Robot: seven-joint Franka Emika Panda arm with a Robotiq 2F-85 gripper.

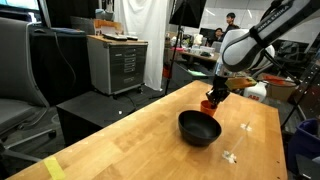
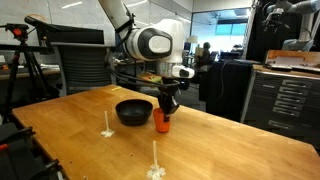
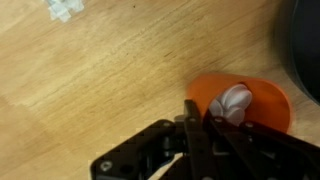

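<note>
An orange cup (image 2: 162,120) stands on the wooden table close beside a black bowl (image 2: 134,112). My gripper is shut, its fingertips at the near-left rim of the cup (image 3: 268,97) in the wrist view. Whether the thin rim is pinched between them cannot be made out. Inside the cup lie small whitish pieces (image 3: 236,99). From exterior view 1, the gripper (image 1: 209,100) comes down over the cup just behind the bowl (image 1: 199,128), and the arm hides part of the cup.
Whitish tape marks lie on the table, one (image 2: 155,162) in front of the cup and another (image 2: 107,125) beside the bowl. The bowl's dark wall (image 3: 304,45) is close to the cup. Much of the table (image 1: 110,150) is bare.
</note>
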